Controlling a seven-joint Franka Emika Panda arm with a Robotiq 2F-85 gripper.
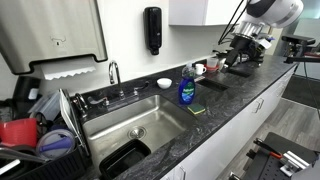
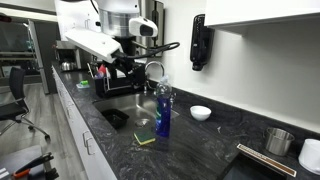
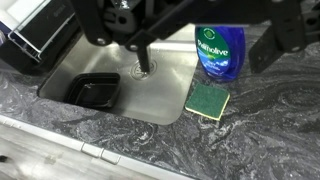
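My gripper is open above the counter, and no object shows between its fingers. In the wrist view a blue Palmolive bottle (image 3: 221, 50) stands below it, partly covered by the gripper's dark parts. A green and yellow sponge (image 3: 207, 101) lies on the counter at the sink's edge, near the bottle. The metal sink (image 3: 152, 94) holds a black tub (image 3: 96, 91). From the first exterior view, the bottle (image 1: 187, 86) is upright beside the sink, with the sponge (image 1: 198, 109) in front of it. My arm (image 1: 246, 38) is up at the right.
A white bowl (image 2: 200, 112) sits behind the bottle. A metal pot (image 2: 279, 142) stands farther along the counter. At the sink's far side is a dish rack (image 1: 60, 145) with dishes. Dark counter (image 2: 190, 150) lies bare around the sponge.
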